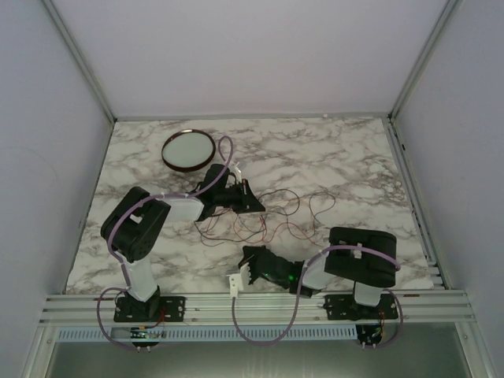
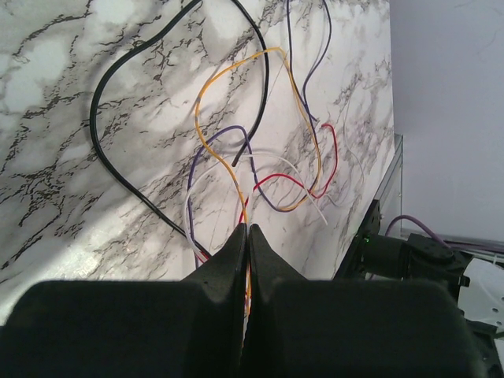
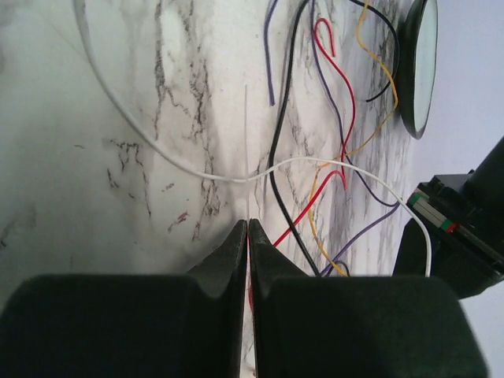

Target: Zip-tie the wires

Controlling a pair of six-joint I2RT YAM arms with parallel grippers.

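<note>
Loose wires (image 1: 295, 228) in several colours lie tangled mid-table. My left gripper is shut above them, with an orange wire (image 2: 232, 177) and a red wire (image 2: 272, 176) running to its fingertips; whether it pinches any cannot be told. A white strand (image 2: 290, 161) arches close by. In the right wrist view, my right gripper is shut low over the marble. A thin pale strip (image 3: 246, 118) lines up with its fingertips; a grip on it cannot be confirmed. Across it curves a white strand (image 3: 209, 175), one of the loose wires.
A round, dark-rimmed mirror or dish (image 1: 188, 150) stands at the back left. Marble (image 1: 339, 150) at the back right is clear. Both arms work close together, the right one near the front edge, and white walls (image 1: 252, 55) enclose the table.
</note>
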